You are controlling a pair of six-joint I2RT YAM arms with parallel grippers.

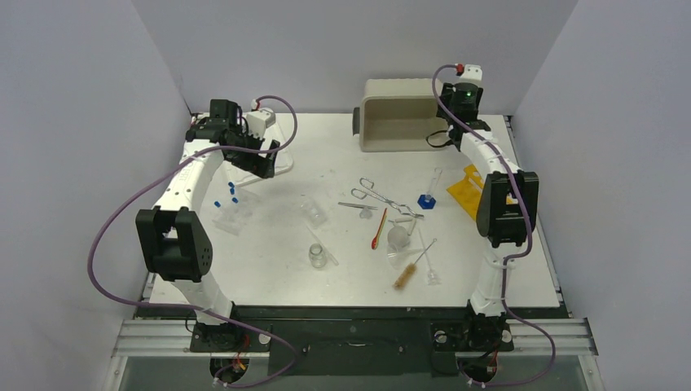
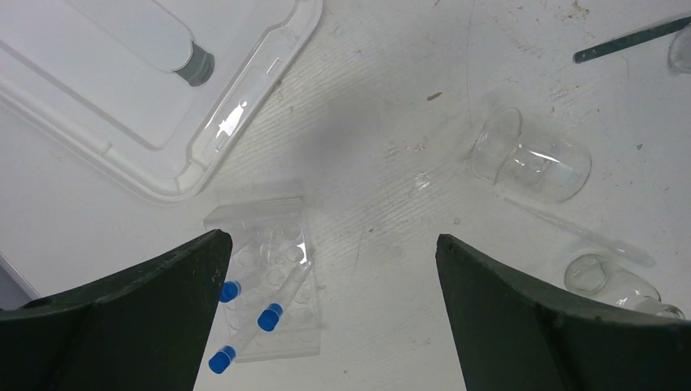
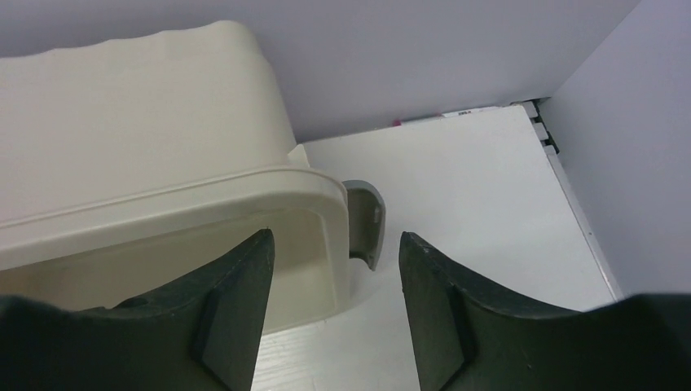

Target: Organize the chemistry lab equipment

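Observation:
At the back of the table a beige box (image 1: 401, 87) lies on its side, its opening facing the front. My right gripper is open and empty beside the box's right end, and a grey handle (image 3: 364, 221) shows past the box wall in the right wrist view. My left gripper hangs open over the left side, nothing between its fingers. Below it are a clear rack (image 2: 259, 213) with blue-capped tubes (image 2: 270, 317) and a white tray (image 2: 175, 189). A clear beaker (image 2: 534, 163) lies on its side; a small glass bottle (image 1: 317, 257) is farther forward.
Mid-table are metal tongs (image 1: 383, 197), a blue-based cylinder (image 1: 426, 201), a red-and-green spoon (image 1: 379, 229), a round glass flask (image 1: 398, 237) and a brush (image 1: 405, 276). A yellow bag (image 1: 464, 195) lies beside the right arm. The table's front left is clear.

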